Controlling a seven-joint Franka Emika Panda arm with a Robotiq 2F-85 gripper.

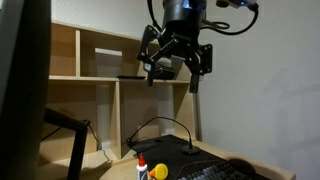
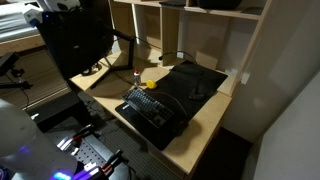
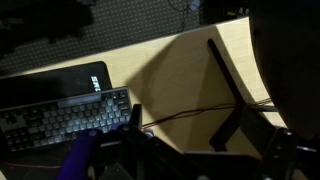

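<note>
High above the desk, in exterior view 1, my gripper [image 1: 172, 82] hangs with its two fingers pointing down and spread wide. It is open, and nothing shows between the fingers. A white bottle with a red cap [image 1: 142, 170] stands on the desk below it, beside a yellow object [image 1: 159, 172]. Exterior view 2 shows the yellow object [image 2: 151, 85] close to a black keyboard [image 2: 150, 106]. From the wrist, the keyboard [image 3: 65, 122] appears at the left; neither bottle nor yellow object can be made out there.
A large black panel [image 2: 78, 45] on a dark stand takes up the desk's left side. Wooden shelves [image 1: 97, 70] line the back. A thin cable [image 3: 185, 114] crosses the desk. Bare wood [image 2: 205, 125] shows at the right front.
</note>
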